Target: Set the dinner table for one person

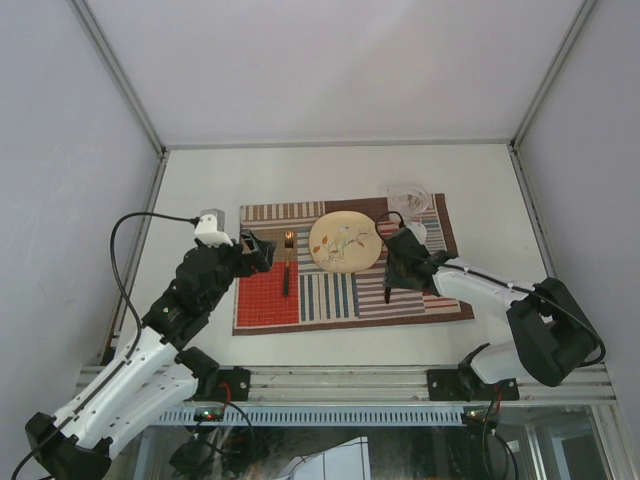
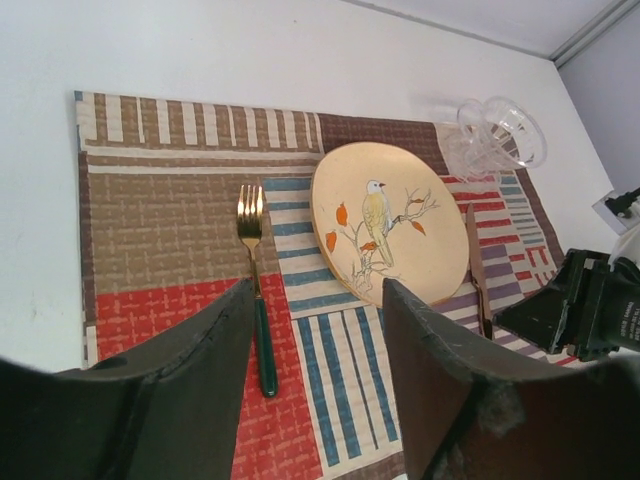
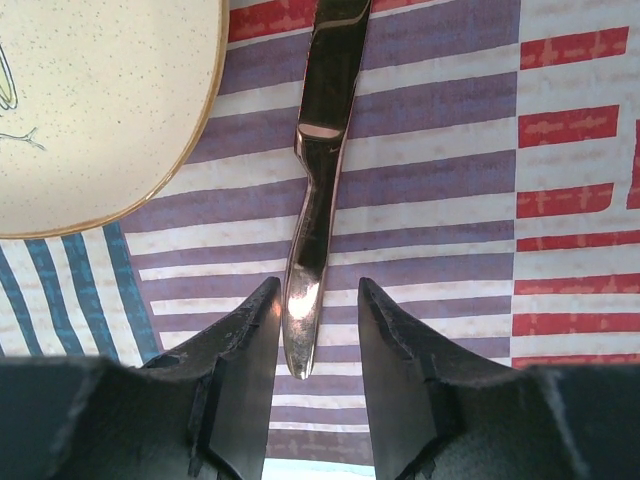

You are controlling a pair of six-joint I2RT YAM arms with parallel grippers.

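Observation:
A cream plate with a bird lies on the striped placemat. The fork, gold-tined with a dark green handle, lies left of it. Right of the plate lies the knife, with my open right gripper over its lower end, nothing held. My left gripper hangs open over the left of the placemat, nothing between its fingers. A clear glass sits at the back right of the placemat.
The white tabletop is clear around the placemat. Walls enclose the back and both sides.

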